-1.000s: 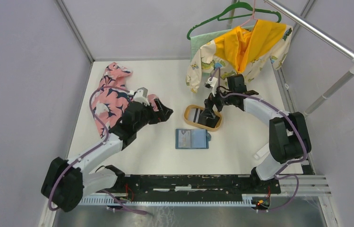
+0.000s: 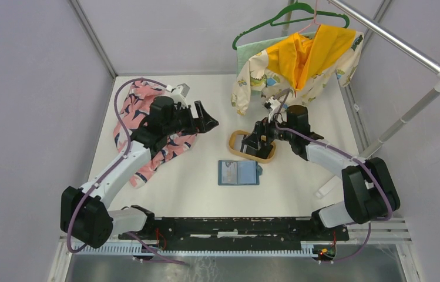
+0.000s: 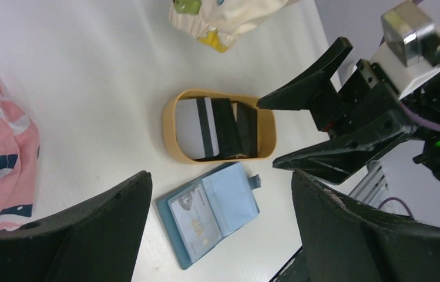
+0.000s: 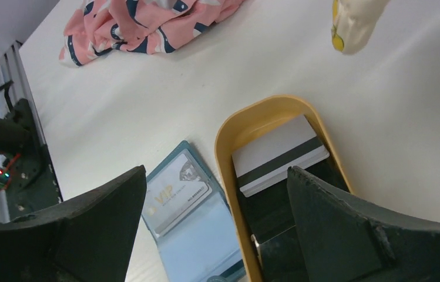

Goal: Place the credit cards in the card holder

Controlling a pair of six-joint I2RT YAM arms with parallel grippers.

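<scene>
The blue card holder [image 2: 223, 181] lies flat and unfolded on the table, with a pale card marked VIP [image 4: 173, 194] showing in one half. Behind it sits a tan oval tray [image 3: 171, 132] with a white card bearing a dark stripe [image 3: 189, 128] and black cards [image 3: 225, 126] inside. My right gripper [image 2: 257, 141] is over the tray, its fingers open and nothing between them; its fingers [image 4: 346, 229] partly cover the black cards in the right wrist view. To the left of the tray, my left gripper [image 2: 207, 117] stands open and empty above the table.
Crumpled pink patterned cloth [image 2: 141, 103] covers the table's left side. A yellow and cream garment [image 2: 299, 61] hangs from a pink hanger at the back, its hem near the right arm. Bare table lies in front of the left gripper.
My left gripper has moved away from the front edge, toward the back of the table. The right gripper has shifted slightly over the tray, its arm coming nearer the front. Holder and tray are unmoved.
</scene>
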